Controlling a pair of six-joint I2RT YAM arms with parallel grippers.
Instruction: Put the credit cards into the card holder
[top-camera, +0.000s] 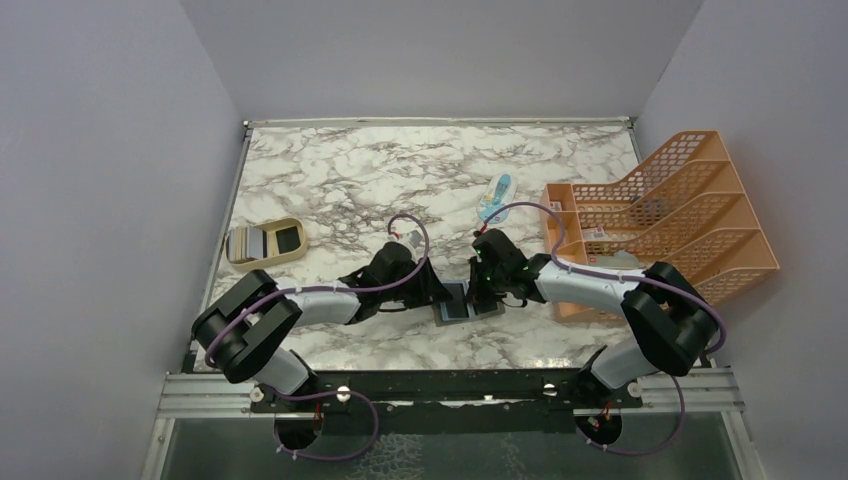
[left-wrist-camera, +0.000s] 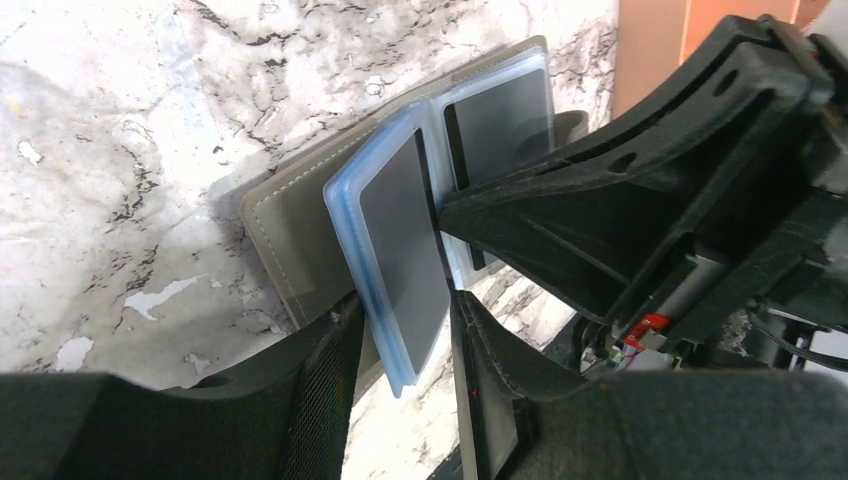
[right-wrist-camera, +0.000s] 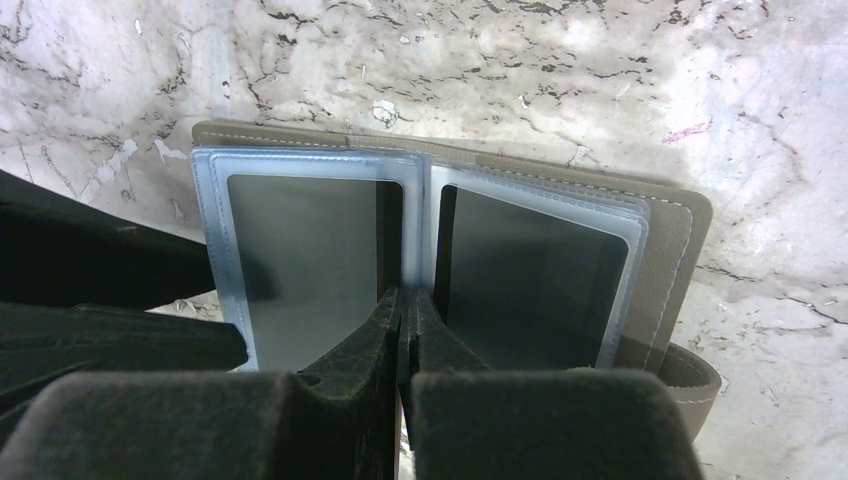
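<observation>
The card holder lies open on the table between my two grippers, a grey-brown cover with clear, blue-edged sleeves. Dark faces show in its left sleeve and right sleeve. In the left wrist view, my left gripper stands part open at the left sleeve, whose outer edge is raised off the cover between the fingertips. My right gripper is shut, its tips at the fold between the sleeves, nothing showing between them. Several cards stand in a tan box at the far left.
An orange slotted rack fills the right side of the table, holding a few small items. A blue-and-white item lies behind the right arm. The table's back middle is clear.
</observation>
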